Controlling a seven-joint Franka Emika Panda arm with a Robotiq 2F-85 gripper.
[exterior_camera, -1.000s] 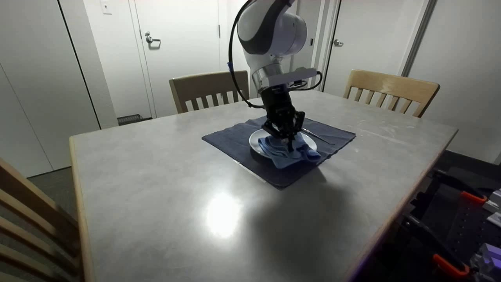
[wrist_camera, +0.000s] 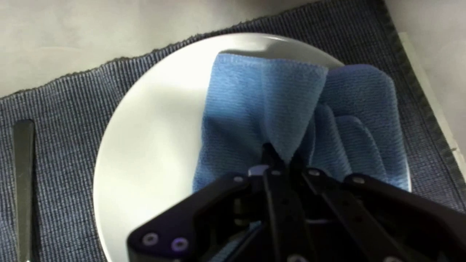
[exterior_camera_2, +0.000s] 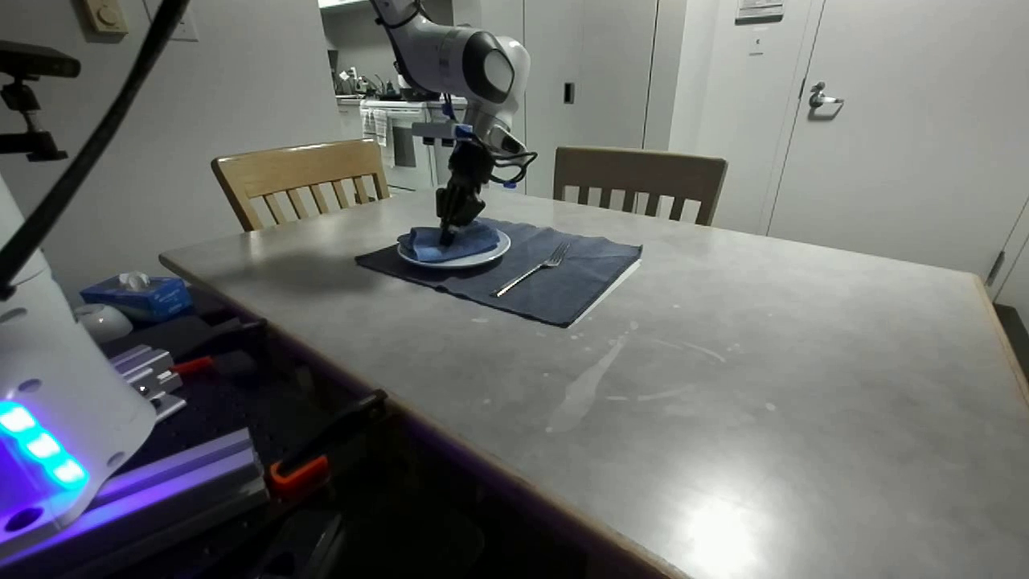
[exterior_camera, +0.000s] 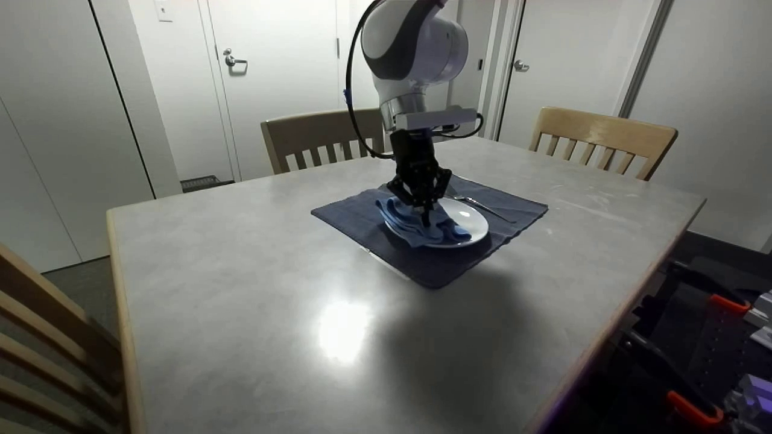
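A light blue cloth (wrist_camera: 238, 113) lies bunched and folded over one side of the white plate (wrist_camera: 139, 170). My gripper points down at the plate and is shut on a pinched fold of this cloth. Exterior view 1 has the gripper (exterior_camera: 425, 213) low over the plate, with the cloth (exterior_camera: 405, 223) spread around its fingertips. From the other side, the cloth (exterior_camera_2: 429, 243) rests on the plate (exterior_camera_2: 492, 252) beneath the gripper (exterior_camera_2: 448, 232). Part of the cloth is hidden behind the fingers in the wrist view.
Under the plate is a dark blue placemat (exterior_camera_2: 598, 275). A fork (exterior_camera_2: 530, 269) lies on it beside the plate. The grey table (exterior_camera: 239, 289) is otherwise bare, and chairs (exterior_camera: 604, 137) stand around its edges.
My gripper has moved left in exterior view 1, taking the cloth with it across the plate. The cloth hung over the plate's front right edge before. Plate and placemat look unmoved.
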